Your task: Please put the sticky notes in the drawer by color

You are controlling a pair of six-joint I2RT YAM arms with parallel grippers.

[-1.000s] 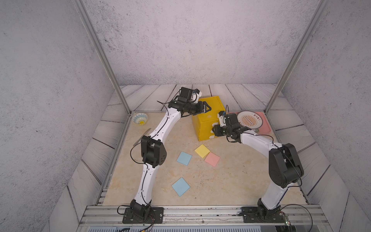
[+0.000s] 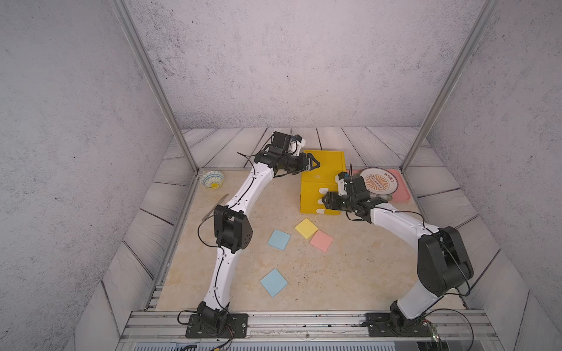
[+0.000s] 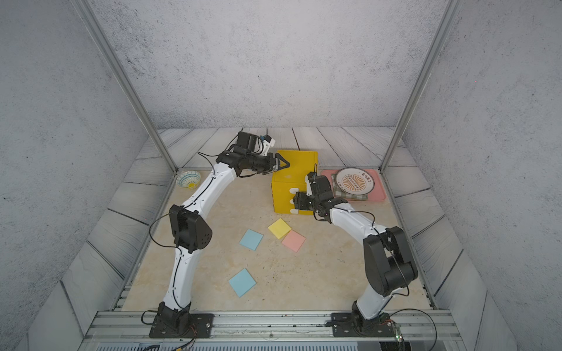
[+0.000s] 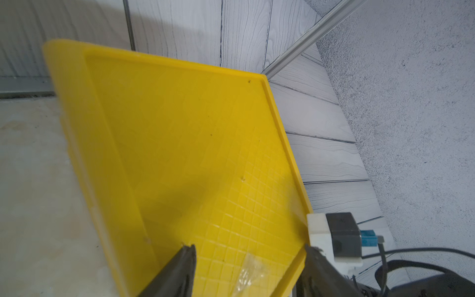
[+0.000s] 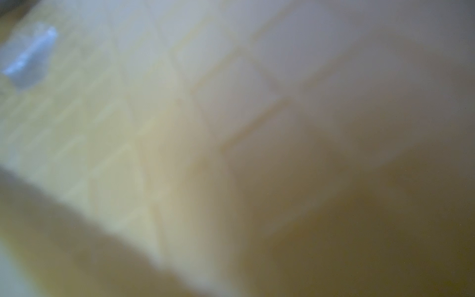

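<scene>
The yellow drawer cabinet [image 2: 310, 188] stands at the back middle, its front with white pull tabs facing the near side. My left gripper [image 2: 313, 162] is at the left edge of its top; in the left wrist view its fingers [image 4: 184, 272] are spread, and the yellow top fills the view beyond them. At the cabinet's front right is my right gripper [image 2: 327, 200]; its wrist view is a blur of yellow ribbing, and how far the gripper's fingers stand apart is not clear. Two blue notes [image 2: 279, 239] [image 2: 273, 282], a yellow note [image 2: 305, 228] and a pink note [image 2: 321, 240] lie on the table.
A patterned bowl [image 2: 212, 179] sits at the back left. An oval plate [image 2: 378, 182] on a pink mat [image 2: 402, 190] is close to the cabinet's right. The front right of the table is clear.
The cabinet has turned from an angle to nearly square with the table. The right gripper shifted slightly right. The left gripper moved only a little; the notes stayed put.
</scene>
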